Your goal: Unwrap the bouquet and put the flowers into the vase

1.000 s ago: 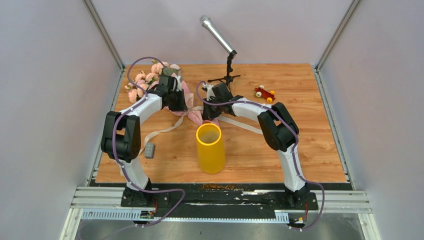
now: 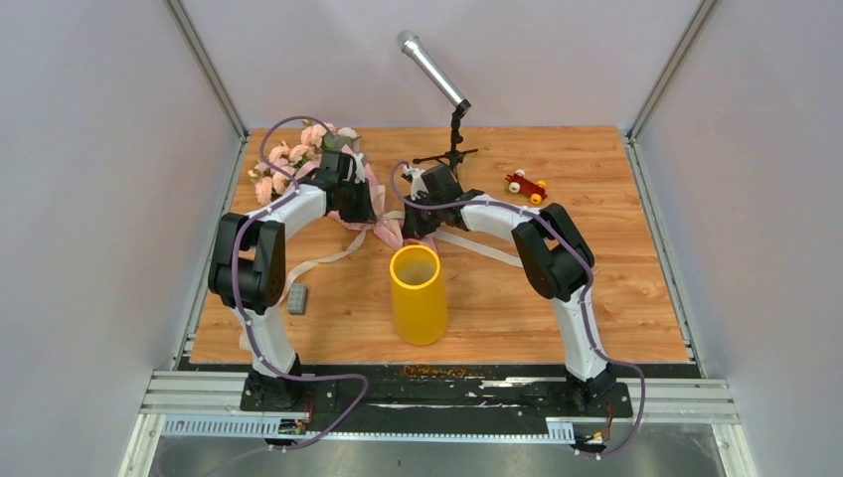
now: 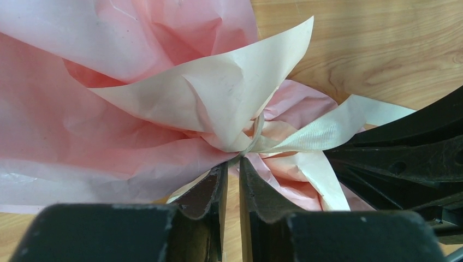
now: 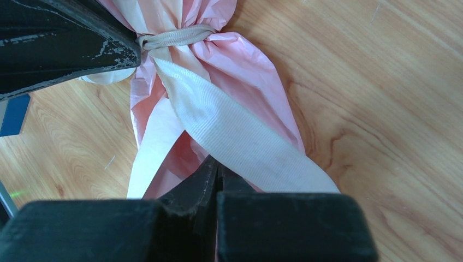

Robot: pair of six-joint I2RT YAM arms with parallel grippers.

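Observation:
The bouquet lies across the table's left half in the top view, its pale pink flowers [image 2: 298, 154] at the back left and its pink wrapping [image 3: 136, 136] narrowing toward the middle. In the left wrist view, my left gripper points at the tied neck, a narrow gap between its fingers; the grey tie [image 3: 256, 134] runs down to the tips. At the wrapping's tail [image 4: 240, 82], my right gripper is shut. Whether any thin paper or ribbon is pinched there I cannot tell. The yellow vase [image 2: 419, 298] stands upright nearer the front, its mouth uncovered.
White ribbon [image 2: 482, 248] trails from the bouquet to both sides. A small grey block [image 2: 297, 298] lies at left. Behind stands a silver tube on a black tripod [image 2: 456, 139], with a red toy car [image 2: 526, 187] to its right. The table's right front is free.
Over the last second my left gripper has shifted slightly right and toward the front, at the wrapping. My right arm, the bouquet and the vase have stayed put.

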